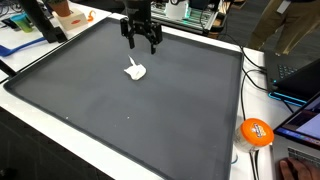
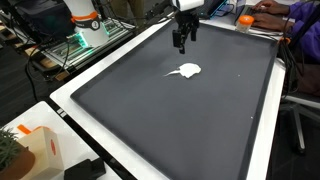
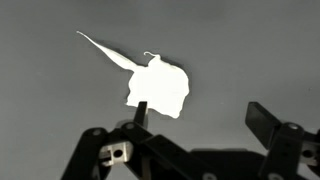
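A small white thing point(image 1: 135, 70), soft-looking with a thin pointed tail, lies flat on the grey table. In the wrist view this white thing point(image 3: 160, 87) sits ahead of the fingers, left of centre, its tail pointing to the upper left. My gripper point(image 1: 142, 45) is above the table and beyond the white thing, apart from it. Both fingers show at the bottom of the wrist view, spread wide, with bare table and the lower edge of the white thing between them. From the other side, the gripper point(image 2: 182, 46) hangs behind the white thing point(image 2: 187, 70).
An orange-topped container point(image 1: 254, 134) stands at the table's right edge. Clutter, with a blue item point(image 1: 26, 47), lies past the far left corner. Most of the grey tabletop point(image 1: 150, 120) is bare.
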